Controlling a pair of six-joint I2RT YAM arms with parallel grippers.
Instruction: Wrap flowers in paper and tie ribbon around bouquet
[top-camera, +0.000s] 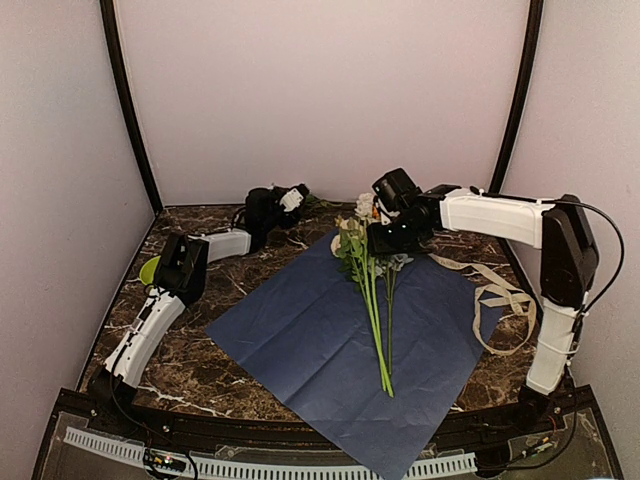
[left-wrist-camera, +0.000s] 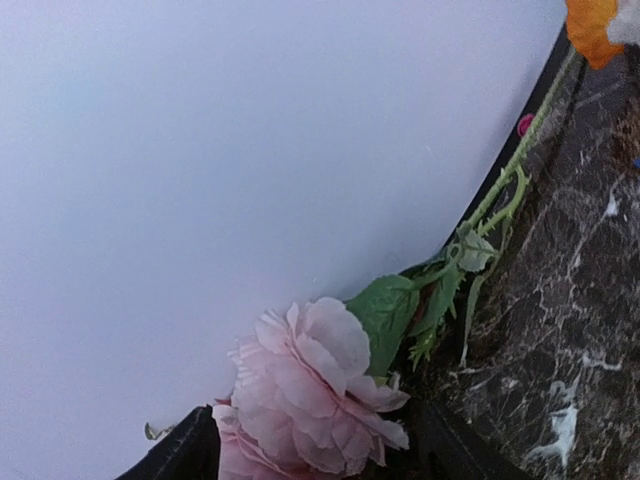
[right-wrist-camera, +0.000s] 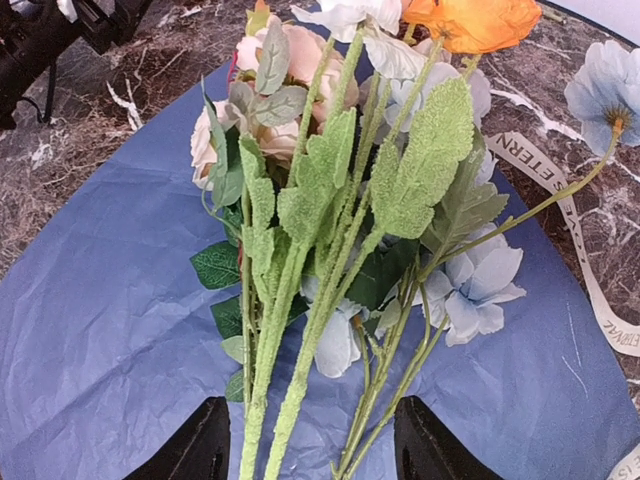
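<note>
A bunch of fake flowers with long green stems (top-camera: 375, 330) lies on blue wrapping paper (top-camera: 290, 340); white, orange and pale blue blooms show in the right wrist view. My right gripper hangs open over these stems, nothing visibly between its fingers. At the back left, my left gripper is open around a pink flower (left-wrist-camera: 315, 385) lying along the back wall; whether it touches the bloom I cannot tell. A cream printed ribbon (top-camera: 505, 300) lies loose at the right of the paper.
A green round object (top-camera: 148, 270) sits at the left edge, partly behind the left arm. The back wall is close to my left gripper. Bare marble table (top-camera: 245, 380) shows left of the paper.
</note>
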